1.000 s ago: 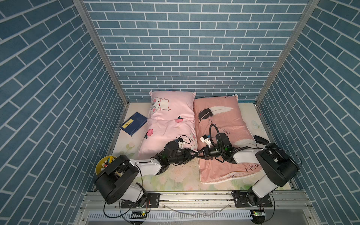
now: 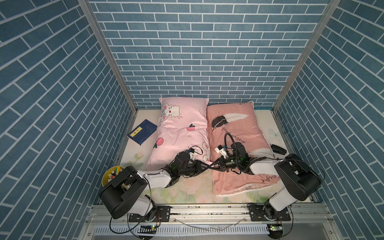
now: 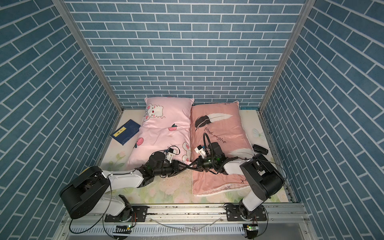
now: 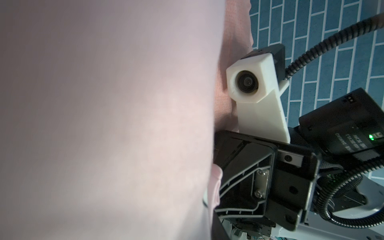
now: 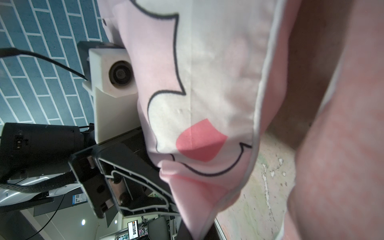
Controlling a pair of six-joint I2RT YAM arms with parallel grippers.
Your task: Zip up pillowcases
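Observation:
A light pink pillowcase (image 2: 178, 138) with mouse and strawberry prints lies left of a darker pink one (image 2: 244, 128) with feathers and "good night". At the front right corner of the light one, my left gripper (image 2: 203, 166) and right gripper (image 2: 215, 165) meet nearly tip to tip. In both wrist views the fabric (image 5: 208, 96) fills much of the frame and hides the fingertips. The right gripper looks shut around that corner, but what is between its fingers is hidden. The left gripper's opening is hidden, and so is the zipper.
A navy book (image 2: 142, 132) lies at the left, a yellow container (image 2: 108, 176) at the front left, and a black object (image 2: 278, 149) at the right edge. Bare table (image 2: 184, 192) shows along the front.
My two grippers have shifted very slightly at the pillowcase corner, a little toward the front. The pillowcases look the same.

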